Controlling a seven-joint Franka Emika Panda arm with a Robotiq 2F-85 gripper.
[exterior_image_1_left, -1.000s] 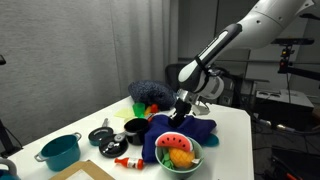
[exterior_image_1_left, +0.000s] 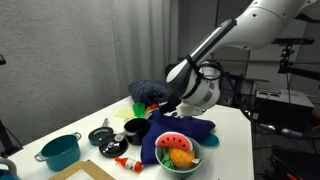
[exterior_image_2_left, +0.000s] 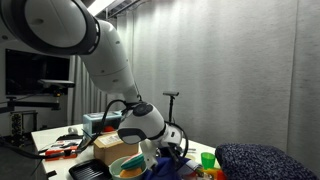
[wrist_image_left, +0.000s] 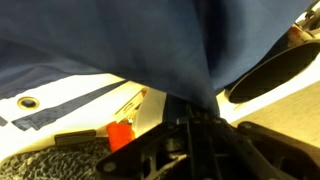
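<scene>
A dark blue cloth (exterior_image_1_left: 200, 129) lies crumpled on the white table, behind and to the right of a green bowl. In the wrist view the blue cloth (wrist_image_left: 130, 38) fills the upper part and narrows to a fold that runs down to my gripper. The gripper is shut on that fold. From the second exterior side, bunched blue cloth (exterior_image_2_left: 167, 165) shows below the white wrist. The fingertips are hard to make out in both exterior views.
The green bowl (exterior_image_1_left: 178, 172) holds a watermelon slice (exterior_image_1_left: 174, 139) and other toy food. A black pot (exterior_image_1_left: 137, 128), a red bottle (exterior_image_1_left: 129, 163) and a teal pot (exterior_image_1_left: 60, 152) stand to the left. Behind the arm is a dark, speckled cushion (exterior_image_1_left: 147, 92). Bare table shows at the right.
The wrist has tilted and turned, so more of its white body faces the first exterior camera. The bowl and the pots are where they were.
</scene>
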